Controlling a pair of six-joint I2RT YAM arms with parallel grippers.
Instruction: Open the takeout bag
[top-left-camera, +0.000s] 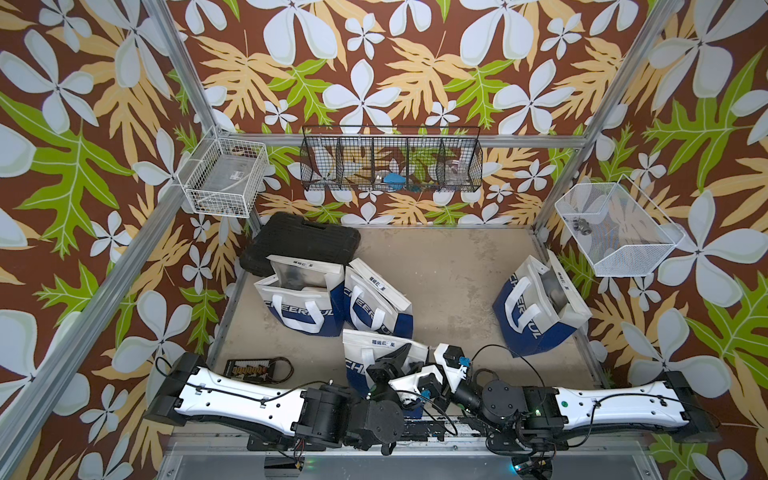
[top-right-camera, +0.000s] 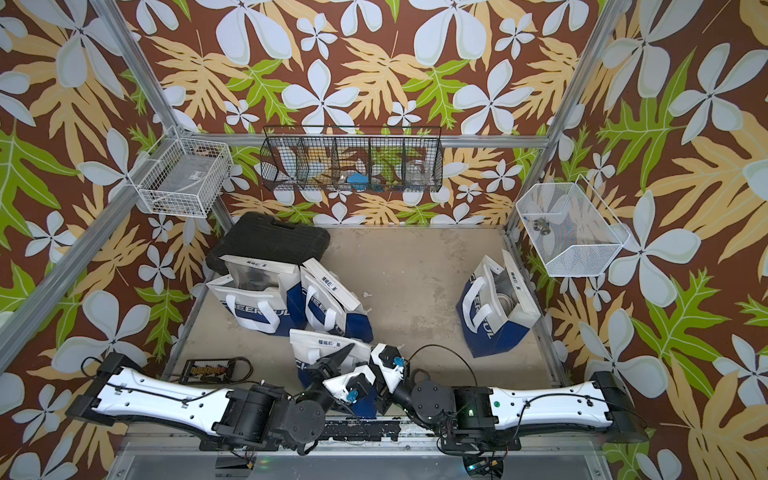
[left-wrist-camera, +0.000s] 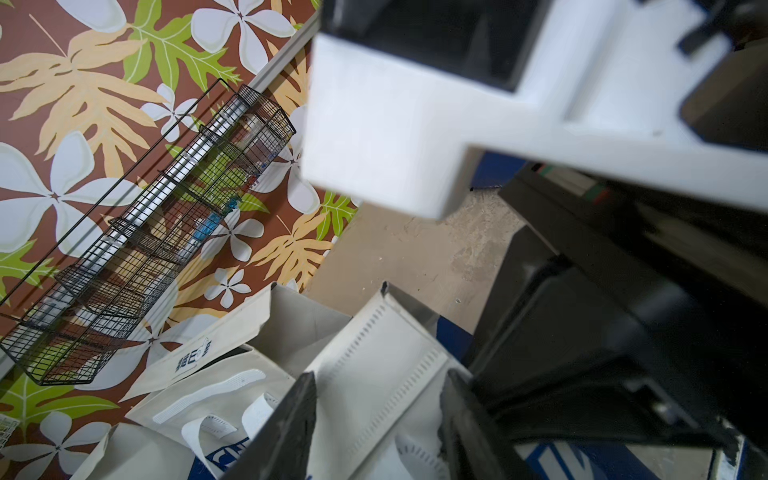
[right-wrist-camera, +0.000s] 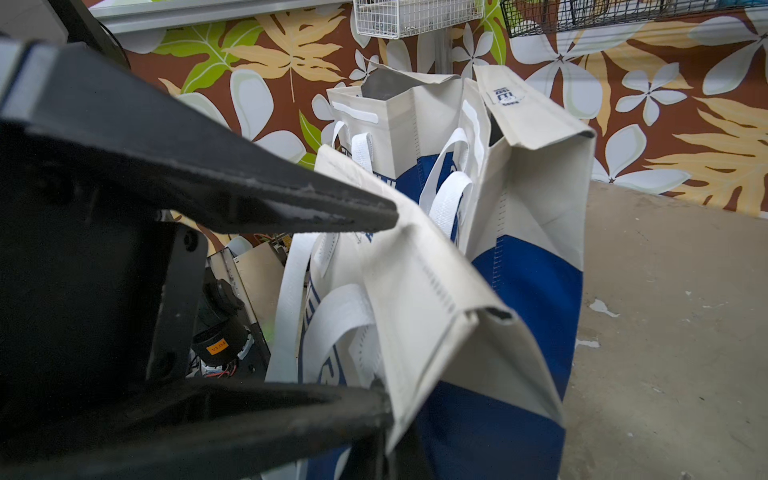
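A white-and-blue takeout bag (top-left-camera: 382, 342) (top-right-camera: 316, 340) stands at the front centre, its top flap folded. My left gripper is at that bag, fingers apart on either side of its white top; whether they touch it is unclear. My right gripper is beside the bag in the top views. In the left wrist view a large dark gripper body is close beside the bag. In the right wrist view two long black fingers (right-wrist-camera: 304, 200) are in front of the bag's flap (right-wrist-camera: 416, 288); which gripper they belong to and their grip are hard to tell.
Other bags stand at back left (top-left-camera: 304, 292) and right (top-left-camera: 536, 312), before a black case (top-left-camera: 296, 236) on the left. Wire baskets (top-left-camera: 224, 176) hang around the walls. Floor is clear at back centre (top-left-camera: 448, 264).
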